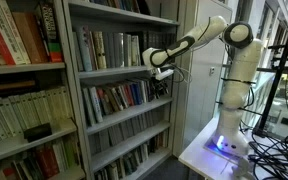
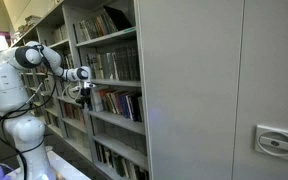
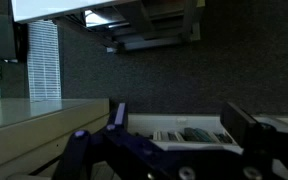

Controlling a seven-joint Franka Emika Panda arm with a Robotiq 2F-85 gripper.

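My gripper point(image 1: 161, 84) hangs from the white arm point(image 1: 199, 38) in front of the bookcase, pointing downward. In the wrist view its two dark fingers point(image 3: 121, 120) stand wide apart at the bottom edge, with nothing between them. The gripper is open. Rows of books point(image 1: 114, 97) fill the shelves behind it. From exterior view 2, the gripper point(image 2: 85, 98) appears beside a middle shelf of books point(image 2: 124, 103). Whether it touches any book cannot be told. Low down in the wrist view, a few book edges point(image 3: 189, 135) show between the fingers, farther below.
A white table point(image 1: 214, 152) carries the arm's base, with black cables point(image 1: 274, 155) to its right. Dark carpet point(image 3: 174, 80) lies open below the gripper. A tall pale panel point(image 2: 189, 90) stands right of the shelves. Several shelves point(image 1: 119, 152) have bare stretches.
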